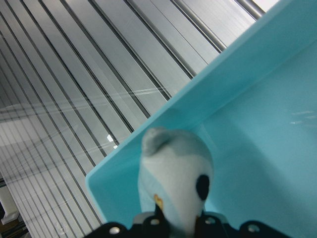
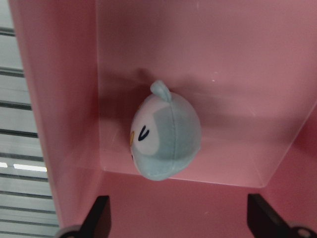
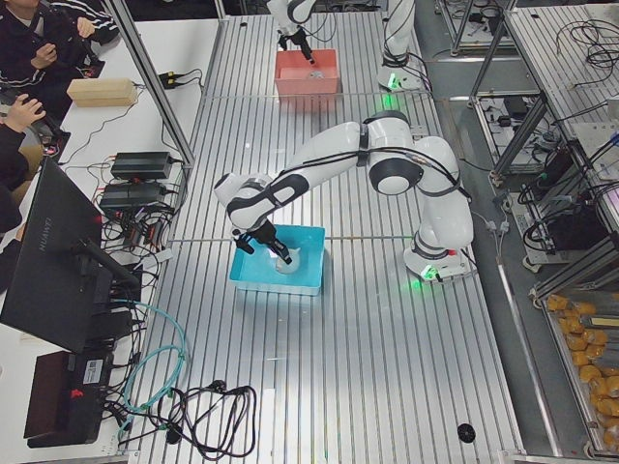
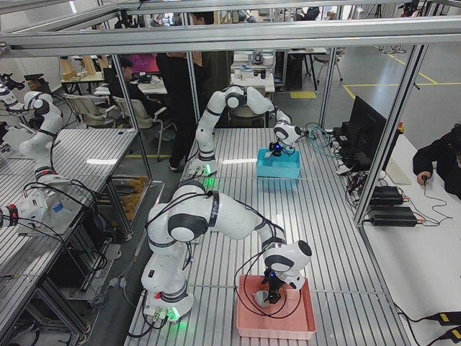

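In the left wrist view a light-blue and white plush toy (image 1: 173, 168) sits between the fingers of my left gripper (image 3: 263, 242), which is shut on it over the blue bin (image 3: 278, 285). The toy also shows pale beneath that gripper in the camera left view. A second similar plush (image 2: 166, 134) lies on its side on the floor of the pink bin (image 2: 208, 59). My right gripper (image 4: 274, 285) is above it in that bin, fingers wide apart in the right wrist view, nothing between them.
Both bins stand on a slatted metal table (image 3: 348, 338). A monitor (image 3: 53, 261), power supplies and cables line one long side. Loose cables (image 3: 218, 425) lie near the blue bin. The table between the bins is clear.
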